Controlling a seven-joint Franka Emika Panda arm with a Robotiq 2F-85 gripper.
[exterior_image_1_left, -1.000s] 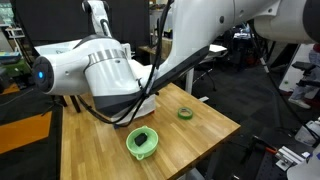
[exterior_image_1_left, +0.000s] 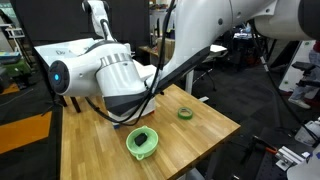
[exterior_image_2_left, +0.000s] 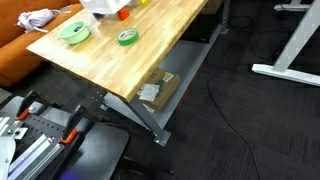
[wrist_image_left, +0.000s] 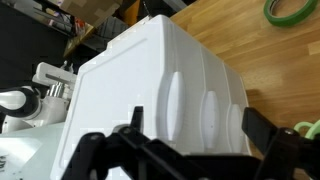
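Note:
A white box (wrist_image_left: 135, 85) with several rounded, handle-like bumps along one side fills much of the wrist view. My gripper is open, its dark fingers (wrist_image_left: 130, 142) spread across the near part of the box's image; I cannot tell whether they touch it. The box (exterior_image_1_left: 142, 106) stands on the wooden table, partly covered by my arm in exterior view 1. Nearby sits a green bowl (exterior_image_1_left: 142, 148), with something dark inside. A green tape ring (exterior_image_1_left: 185, 113) lies flat farther right.
Small red (exterior_image_2_left: 124, 13) and yellow (exterior_image_2_left: 143, 2) things lie near the box. Bare wood (exterior_image_1_left: 188, 143) surrounds the tape ring. A cardboard box (exterior_image_2_left: 158, 88) sits below the table.
In exterior view 1, my arm's rounded near part has moved right and slightly down. The bowl and tape ring have stayed put.

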